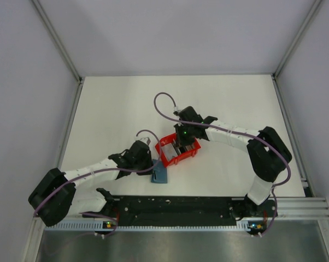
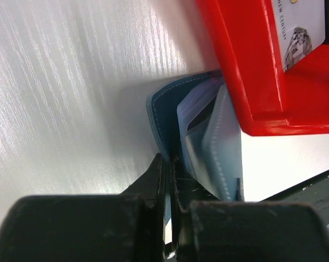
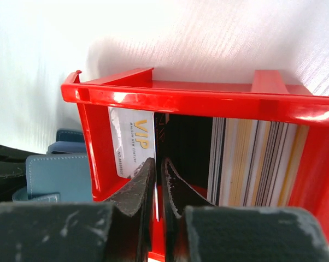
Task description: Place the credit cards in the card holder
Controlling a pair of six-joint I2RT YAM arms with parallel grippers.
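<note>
In the left wrist view the blue-grey card holder (image 2: 224, 142) stands partly spread, its pocket gaping. My left gripper is shut on the holder's thin edge. Cards stand in a red tray (image 1: 176, 160) right beside the holder. At the tray's left end a pale VIP card (image 3: 130, 139) leans, with a dark patterned card (image 3: 161, 131) next to it. My right gripper reaches down into the tray, shut, with a thin pale card edge showing between its fingers. How deep that card sits is hidden.
A row of upright cards (image 3: 252, 158) fills the tray's right part, with a dark gap beside it. The tray's near corner overlaps the holder in the left wrist view. The white table (image 1: 115, 103) is clear behind and to the sides.
</note>
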